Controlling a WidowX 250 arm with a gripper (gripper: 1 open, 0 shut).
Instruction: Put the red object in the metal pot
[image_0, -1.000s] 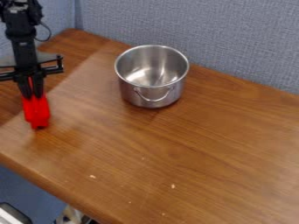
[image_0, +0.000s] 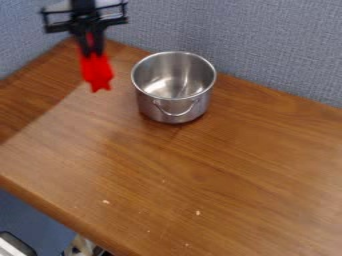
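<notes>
A bright red object (image_0: 96, 72) hangs upright from my black gripper (image_0: 91, 50), which is shut on its upper end at the upper left. The red object looks slightly blurred and appears to be above the table. To its right stands the shiny metal pot (image_0: 174, 108), upright with its mouth facing up and a thin wire handle on its near side. The part of the inside that shows looks empty. A gap separates the red object from the pot's left rim.
The wooden table (image_0: 187, 185) is broad and mostly bare, with a few tiny specks. Behind it rises a grey-blue padded wall (image_0: 254, 45). At the lower left corner, beyond the table edge, some dark equipment (image_0: 16, 243) shows.
My gripper has carried the red object up and to the right, from the left side of the table toward the pot. The pot has stayed in place.
</notes>
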